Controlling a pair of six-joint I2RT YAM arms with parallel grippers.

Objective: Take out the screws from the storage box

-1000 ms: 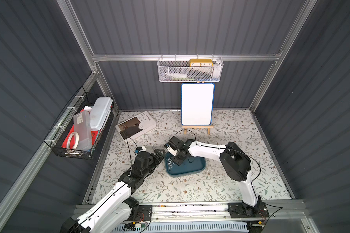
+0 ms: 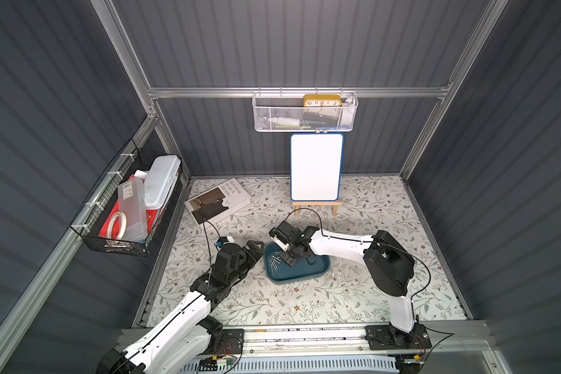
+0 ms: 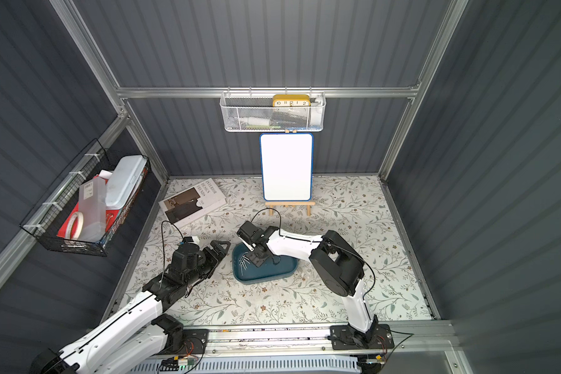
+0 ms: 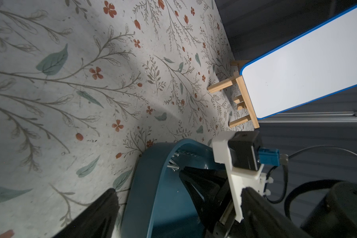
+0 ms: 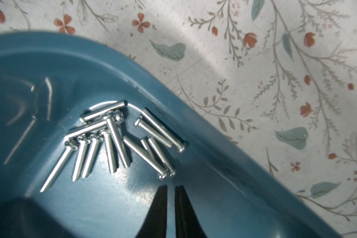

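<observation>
A blue storage box (image 2: 311,269) holds several silver screws (image 5: 115,134), bunched in one rounded end. In the right wrist view my right gripper is over the box floor beside the screws, its fingertips close together; whether anything is between them cannot be made out. In the top views my left gripper (image 2: 255,248) hangs just left of the box, with its fingers apart and nothing visible between them.
A whiteboard (image 2: 316,165) on a wooden easel stands at the back. A book (image 2: 217,200) lies back left. A black wire basket (image 2: 124,243) hangs on the left wall. The table right of the box is fairly clear.
My right arm and gripper have shifted slightly to the right over the box. The left arm has not visibly moved.
</observation>
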